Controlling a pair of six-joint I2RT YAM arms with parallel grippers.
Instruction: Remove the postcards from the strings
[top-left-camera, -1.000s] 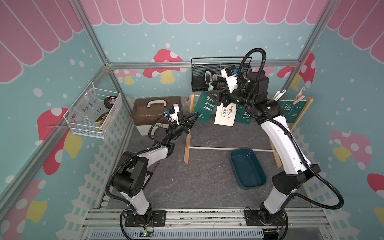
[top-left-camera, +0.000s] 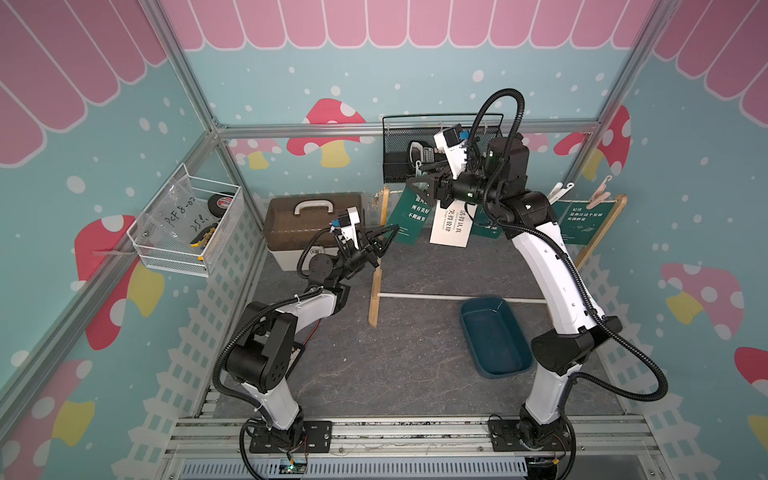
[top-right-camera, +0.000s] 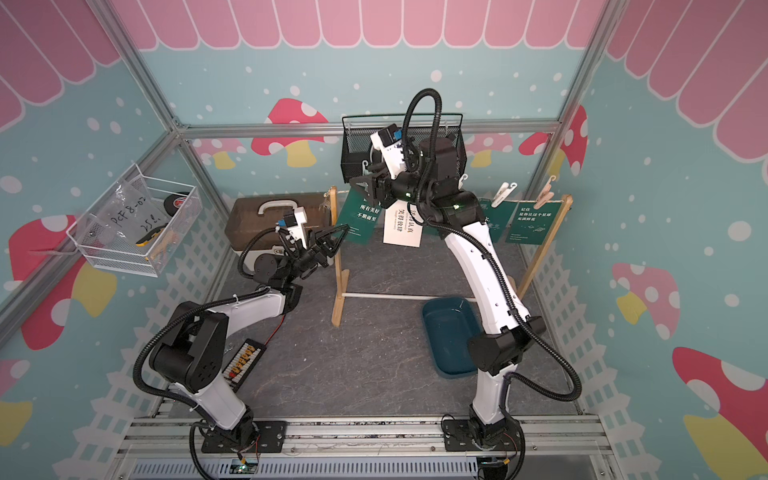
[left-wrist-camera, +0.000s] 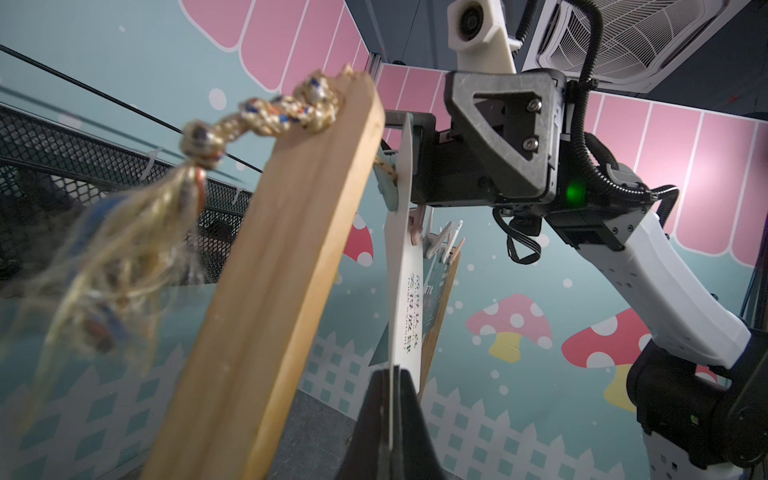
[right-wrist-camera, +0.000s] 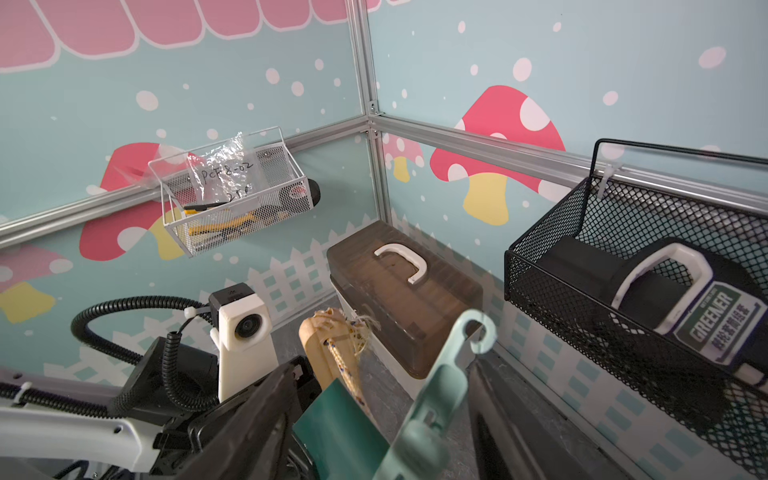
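A dark green postcard (top-left-camera: 412, 216) hangs tilted at the left end of the string, by the rack's wooden post (top-left-camera: 375, 296). My left gripper (top-left-camera: 392, 230) is shut on its lower left corner; in the left wrist view the card's thin pale edge (left-wrist-camera: 398, 240) runs down between the fingertips. A mint clip (right-wrist-camera: 428, 416) stands at the card's top, between the parted fingers of my right gripper, which is open. Beside it hang a cream postcard (top-left-camera: 451, 224) and another green one, partly hidden by the right arm. A green postcard (top-left-camera: 586, 221) hangs far right under pink clips.
An empty teal bin (top-left-camera: 496, 336) sits on the table in front of the rack. The black mesh basket (right-wrist-camera: 560, 296) is on the back wall, close to the right gripper. A brown-lidded toolbox (top-left-camera: 312, 220) stands behind the left arm. Front middle table is clear.
My right gripper has shifted left and slightly up toward the mint clip. The cream postcard has swung a little. The left arm has stayed still.
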